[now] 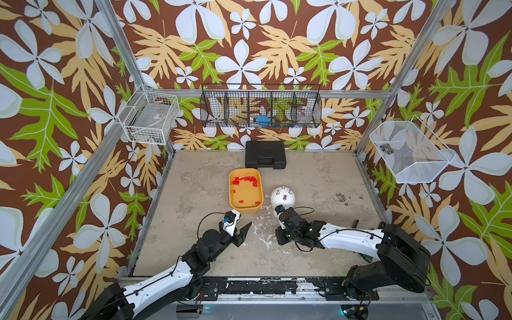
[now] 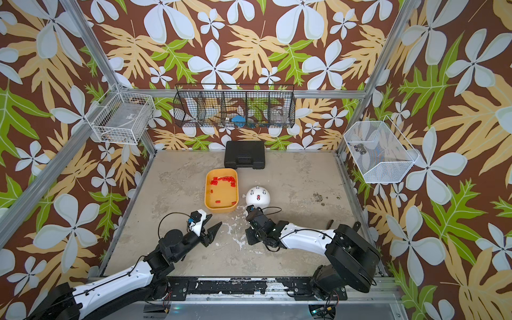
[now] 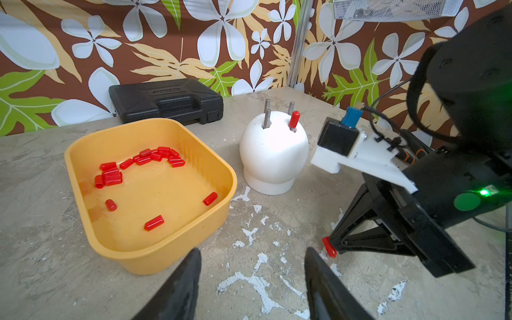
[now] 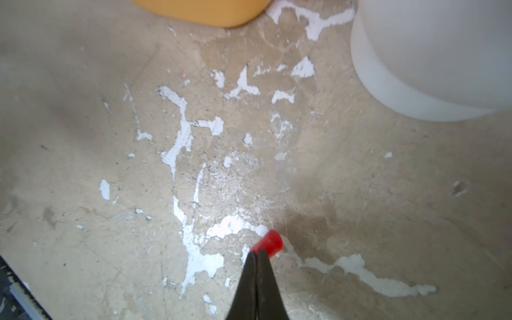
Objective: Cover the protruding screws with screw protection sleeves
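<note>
A white domed fixture carries upright screws, one covered by a red sleeve, the others bare. Red sleeves lie in the orange bin. A single red sleeve lies on the floor at the tips of my right gripper, which is shut; I see no sleeve held between its fingers. My left gripper stands open with nothing between its fingers, left of the right one and in front of the bin.
A black case lies at the back. Wire baskets hang on the frame. Dark tools lie at the right edge, partly behind the right arm. The left part of the floor is clear.
</note>
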